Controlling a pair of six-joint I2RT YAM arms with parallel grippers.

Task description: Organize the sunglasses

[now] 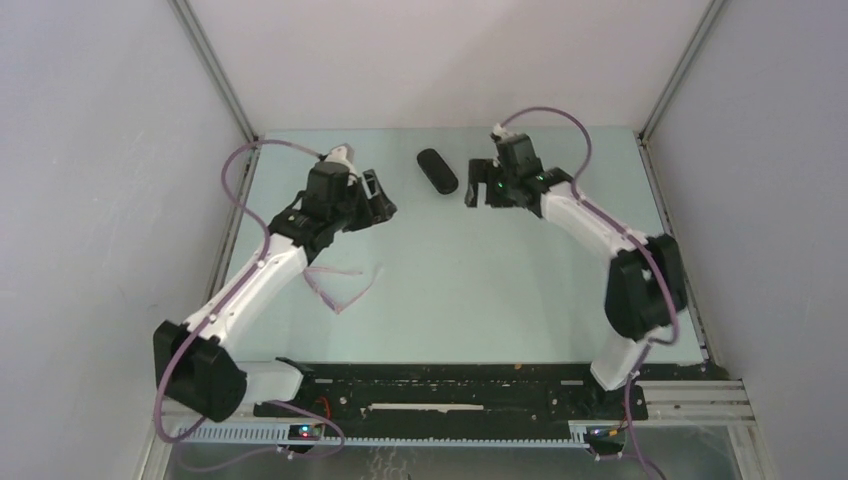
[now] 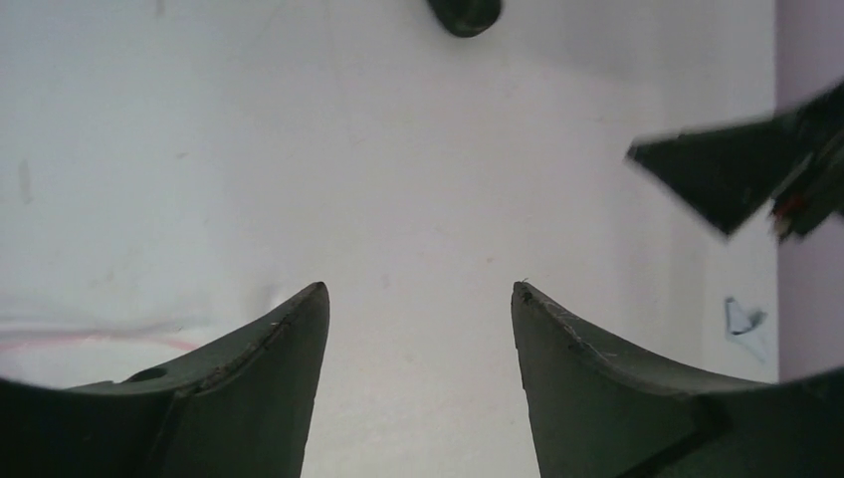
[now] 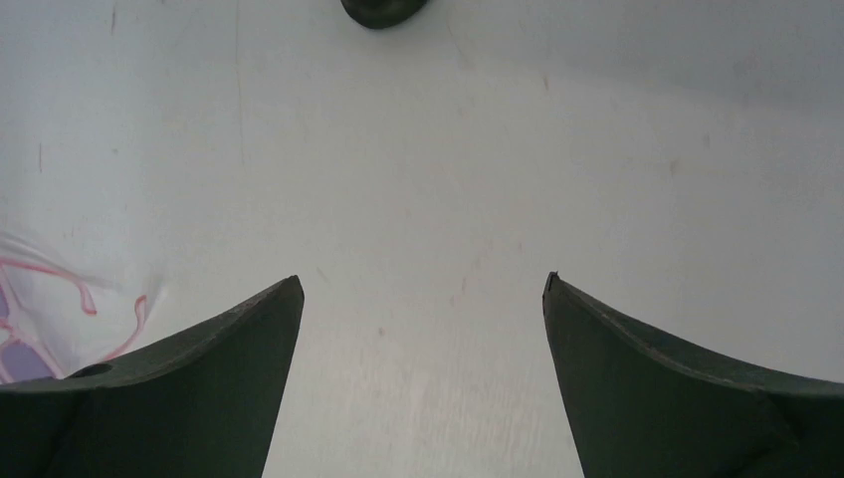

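Observation:
A black oblong case (image 1: 437, 171) lies at the back middle of the table, cut off at the top of both wrist views. Pink sunglasses (image 1: 338, 305) lie at the front left with temples spread, also at the lower left of the right wrist view (image 3: 30, 339). My left gripper (image 1: 371, 196) is above the table, left of the case, fingers apart with nothing between them. My right gripper (image 1: 478, 183) hangs just right of the case, open and empty.
The pale tabletop (image 1: 470, 290) is clear across the middle and front right. Walls and rails border it at the sides and back.

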